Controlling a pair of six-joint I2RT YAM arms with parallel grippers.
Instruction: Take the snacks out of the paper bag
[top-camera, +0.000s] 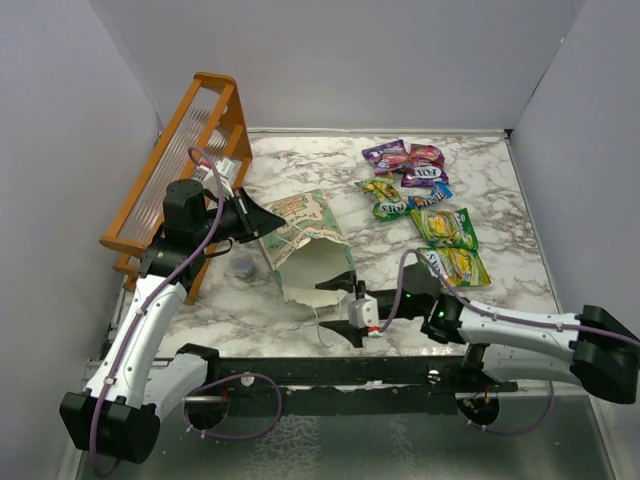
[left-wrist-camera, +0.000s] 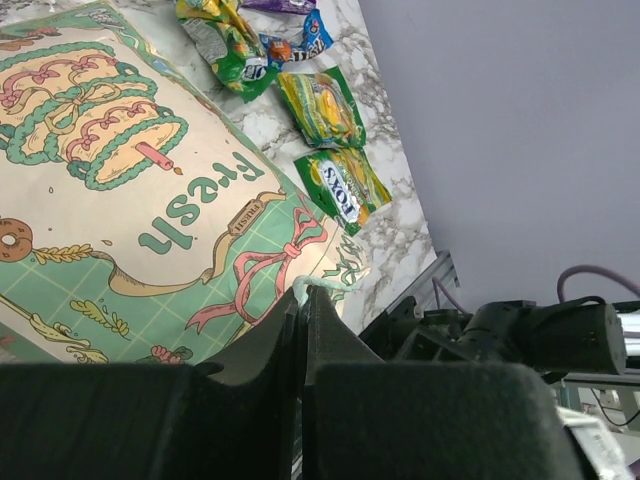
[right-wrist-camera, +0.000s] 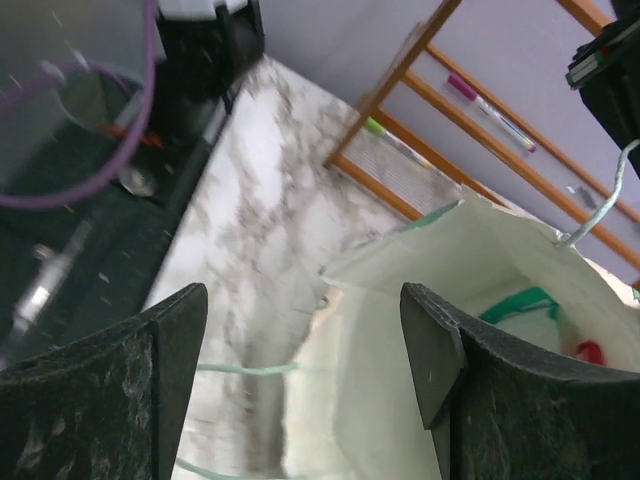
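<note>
The paper bag (top-camera: 300, 240) lies on its side with its mouth toward the front. My left gripper (top-camera: 262, 222) is shut on the bag's upper handle (left-wrist-camera: 330, 283), holding up the top edge. My right gripper (top-camera: 338, 308) is open at the bag's mouth, its fingers straddling the front edge near the lower handle (right-wrist-camera: 250, 369). In the right wrist view the bag's pale interior (right-wrist-camera: 470, 260) shows, with something green and red partly visible deep inside. Several snack packets (top-camera: 448, 228) lie at the back and right of the table.
A wooden rack (top-camera: 160, 172) stands at the left, with a small clear cup (top-camera: 242, 265) beside it. The marble table (top-camera: 300, 155) is clear at the back middle. Walls bound the back and sides.
</note>
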